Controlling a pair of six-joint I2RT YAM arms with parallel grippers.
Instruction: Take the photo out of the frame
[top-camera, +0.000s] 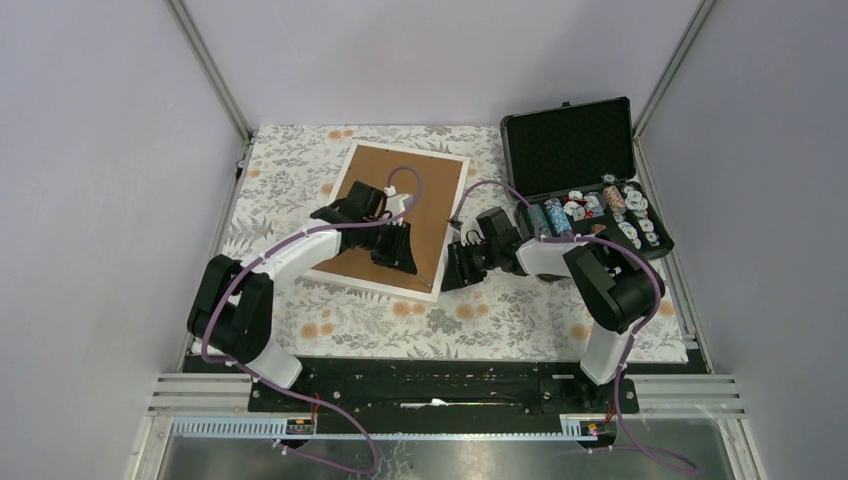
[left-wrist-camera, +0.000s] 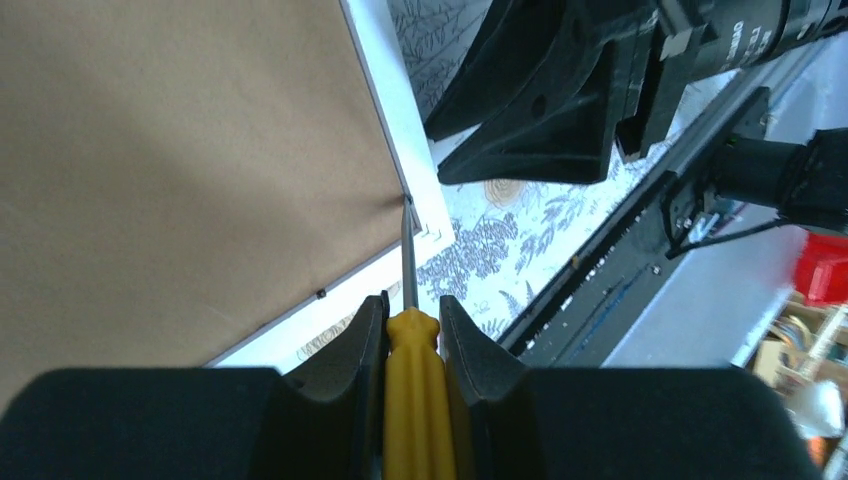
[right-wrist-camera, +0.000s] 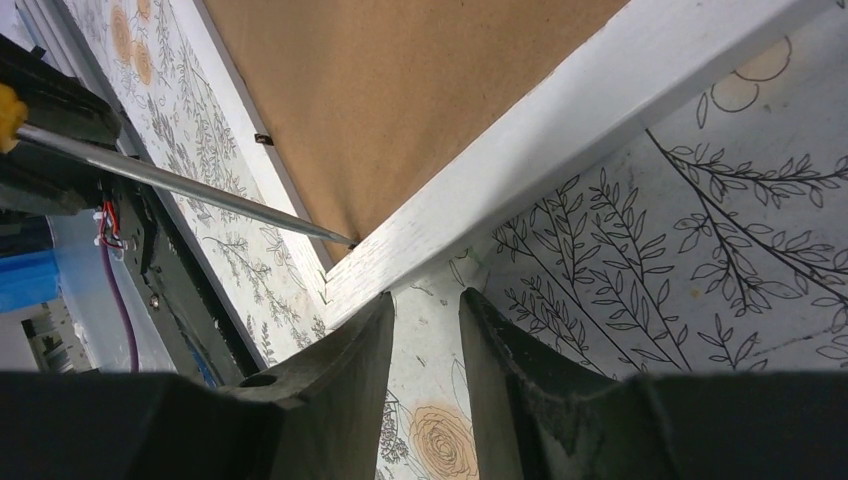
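The photo frame (top-camera: 397, 153) lies face down, a white rim around a brown backing board (left-wrist-camera: 200, 150). My left gripper is shut on a screwdriver with a yellow handle (left-wrist-camera: 415, 400). In the right wrist view, the thin metal shaft (right-wrist-camera: 200, 190) ends at a small dark tab in the frame's near right inner corner. The fingertips of my right gripper stand at the outer side of the white rim (right-wrist-camera: 490, 155), a small gap apart with tablecloth visible between them. Whether they pinch the rim I cannot tell.
Another dark tab (left-wrist-camera: 321, 294) sits along the near rim. At the right stands an open black case (top-camera: 570, 150) with rolls and small items inside. Floral tablecloth (top-camera: 350, 325) lies clear in front of the frame.
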